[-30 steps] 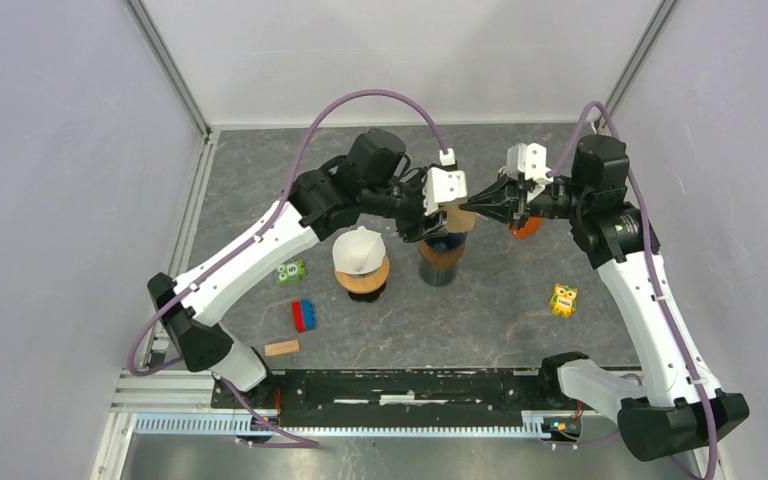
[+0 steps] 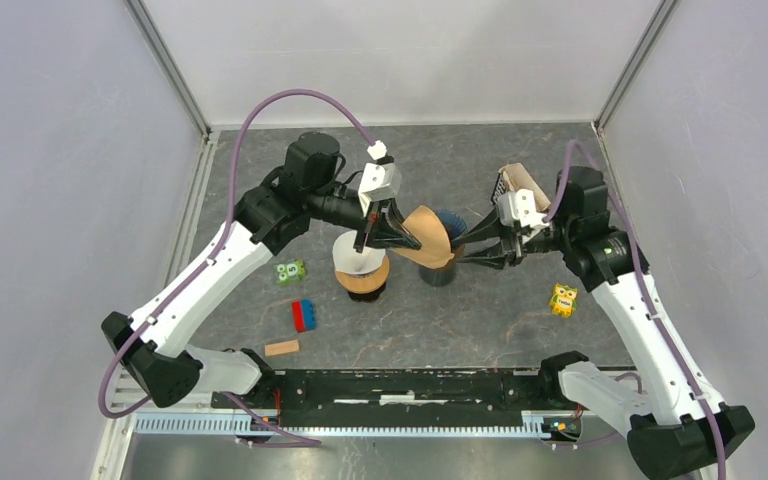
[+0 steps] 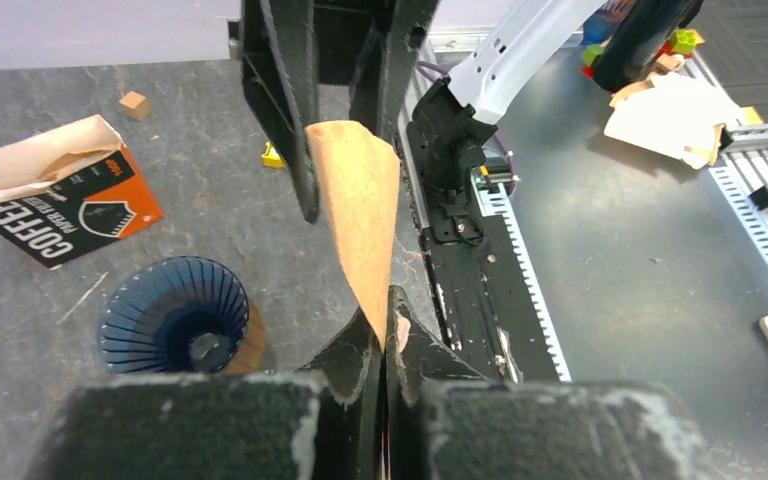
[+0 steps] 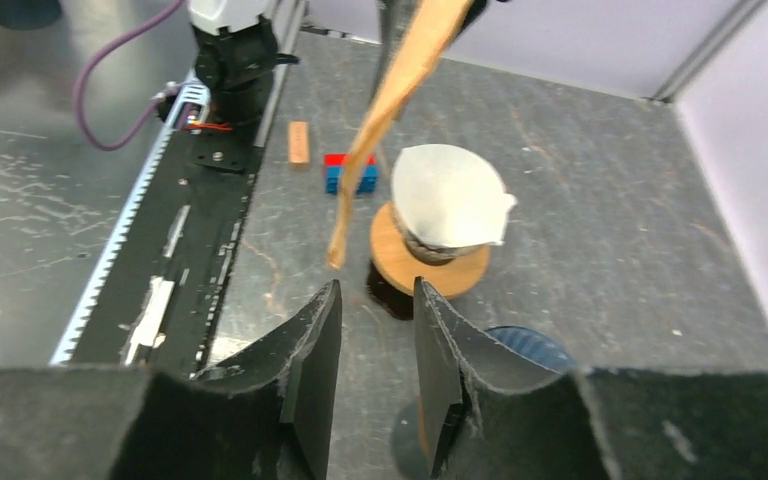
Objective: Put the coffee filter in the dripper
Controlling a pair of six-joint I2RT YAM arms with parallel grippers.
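Observation:
A tan paper coffee filter [image 2: 425, 238] is pinched at one edge by my left gripper [image 2: 415, 243], which is shut on it. In the left wrist view the filter [image 3: 360, 220] rises edge-on from the fingertips. My right gripper [image 2: 460, 252] faces its other side, fingers partly open. From the right wrist the filter [image 4: 385, 130] lies just beyond the tips of the right fingers [image 4: 310, 375], and nothing shows between them. Below, the blue ribbed dripper [image 3: 175, 320] stands with a wooden collar; from above, the filter and right fingers partly cover it.
A second brewer with a wooden collar holds a white filter [image 2: 358, 252], left of the blue dripper. An open coffee filter box stands behind on the right. Small toys lie around: a green block [image 2: 290, 271], a red-blue block [image 2: 304, 316], a yellow block [image 2: 563, 300].
The right gripper let go of the filter and opened, and moved down and slightly left. The left gripper moved left, keeping the filter, which now shows a broader, tilted side.

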